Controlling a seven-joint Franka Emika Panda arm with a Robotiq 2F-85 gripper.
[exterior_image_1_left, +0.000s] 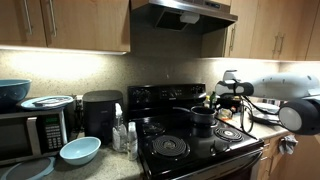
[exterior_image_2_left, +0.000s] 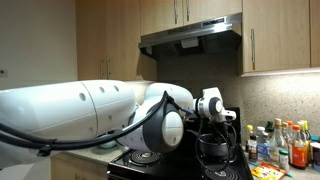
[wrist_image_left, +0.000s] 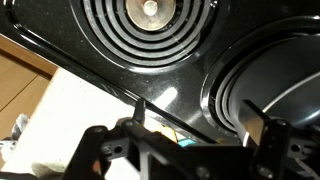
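Note:
A dark pot (exterior_image_1_left: 203, 117) stands on the black stove (exterior_image_1_left: 187, 155), toward its right side. In the second exterior view the same pot (exterior_image_2_left: 212, 148) is just below the hand of the arm. My gripper shows two dark fingers set well apart in the wrist view, with the stove edge, some of the glossy stovetop and a bit of yellow and blue on the counter seen between them. Part of the pot (wrist_image_left: 290, 90) fills the right of that view, and a bare coil burner (wrist_image_left: 150, 40) lies at the top. From outside, my gripper (exterior_image_1_left: 226, 95) hangs above the right of the stove; its fingertips are too small there to make out.
Bottles (exterior_image_2_left: 299, 145) and a yellow packet (exterior_image_2_left: 266, 172) crowd the counter beside the stove. On the far side stand a light blue bowl (exterior_image_1_left: 80, 151), spray bottles (exterior_image_1_left: 119, 130) and a microwave (exterior_image_1_left: 32, 132). A range hood (exterior_image_1_left: 185, 15) overhangs the stove.

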